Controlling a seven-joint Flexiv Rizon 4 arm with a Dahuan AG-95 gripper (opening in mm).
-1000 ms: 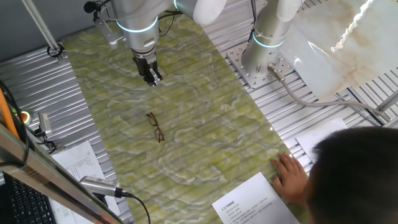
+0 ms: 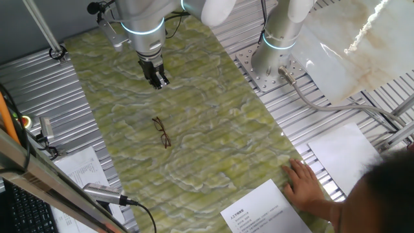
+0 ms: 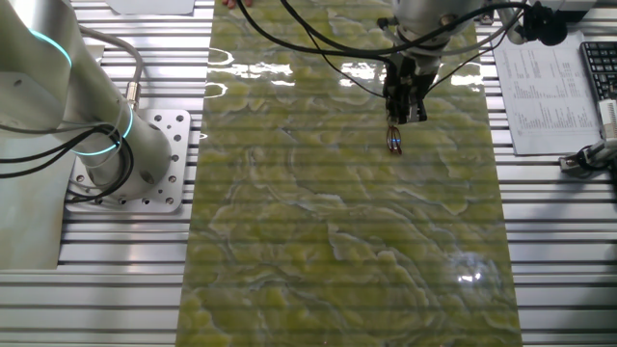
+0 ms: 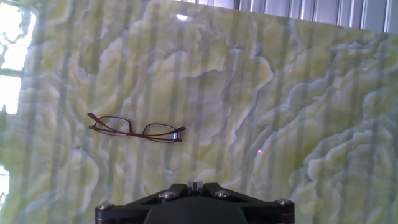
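Observation:
A pair of thin dark-red-framed glasses (image 2: 165, 140) lies on the green marbled tabletop (image 2: 200, 136), temples folded in. The wrist view shows the whole pair of glasses (image 4: 130, 134), left of centre and ahead of the fingers. My gripper (image 2: 160, 84) hangs over the table, apart from the glasses, towards the arm's side. In the wrist view the gripper is shut, its fingertips close together at the bottom edge and nothing seen between them. From the second exterior view, the glasses (image 3: 394, 147) appear just below the gripper (image 3: 413, 114) in the picture.
A printed sheet (image 2: 262, 210) lies on the table's near edge, beside a person's hand (image 2: 302, 184). The robot's base (image 2: 268, 61) stands at the table's right side. A silver cable-fed device (image 2: 103, 193) sits at the left edge. Most of the tabletop is bare.
The person's head has shifted right and down in the first exterior view, uncovering more of the white paper. My arm, gripper and the glasses look unmoved.

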